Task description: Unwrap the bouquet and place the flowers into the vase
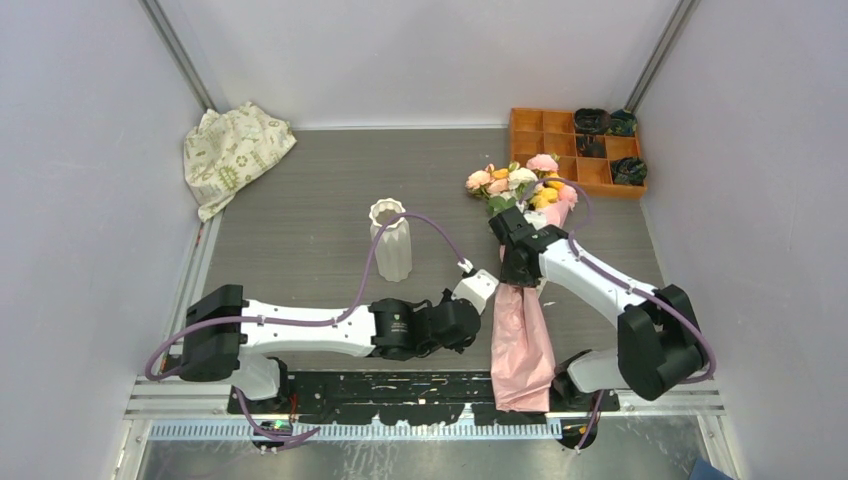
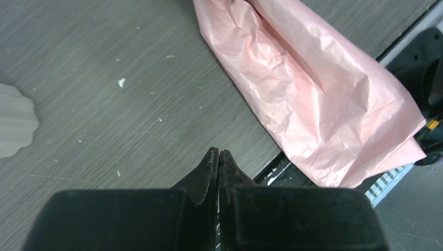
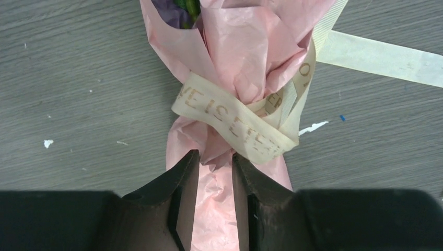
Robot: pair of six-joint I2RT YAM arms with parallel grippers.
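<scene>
The bouquet's flowers (image 1: 520, 180), pink, white, orange and yellow, lie at the back right of the table. Pink wrapping paper (image 1: 522, 350) trails from them to the front edge, bound by a cream printed ribbon (image 3: 235, 123). Above the paper, just below that ribbon, my right gripper is open, with pink paper seen between and beyond its fingers. A white fluted vase (image 1: 394, 245) stands upright and empty-looking at the table's middle. My left gripper is shut with nothing visible between its fingertips, left of the paper's lower end. The stems are hidden inside the wrap.
An orange compartment box (image 1: 540, 125) with dark items stands at the back right, touching or near the flowers. A patterned cloth bag (image 1: 235, 155) rests at the back left. The table (image 1: 300, 210) is bare left of the vase.
</scene>
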